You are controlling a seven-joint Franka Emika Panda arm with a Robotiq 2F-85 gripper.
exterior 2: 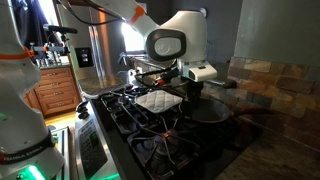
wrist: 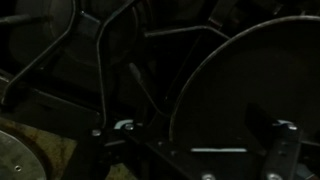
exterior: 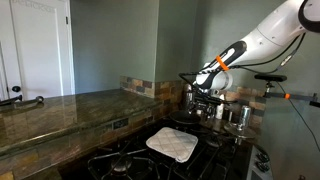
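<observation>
My gripper is open over the back of the stove, with nothing seen between its fingers. A dark round pan [wrist: 255, 85] fills the right of the wrist view, its rim close to the fingers; contact cannot be told in that dark picture. In exterior view 2 the pan [exterior 2: 210, 109] sits beside and below the gripper, on the back burners. A pale quilted pad [exterior: 173, 144] lies flat on the grates, apart from the gripper; it also shows as a light cloth square [exterior 2: 159, 101] in exterior view 2.
Black grates [exterior 2: 165, 146] cover the stove around the pan and pad. Tiled wall [exterior 2: 275, 110] stands close behind. Several containers [exterior: 240, 117] crowd the back right corner. The stone counter [exterior: 80, 118] on the left is mostly clear.
</observation>
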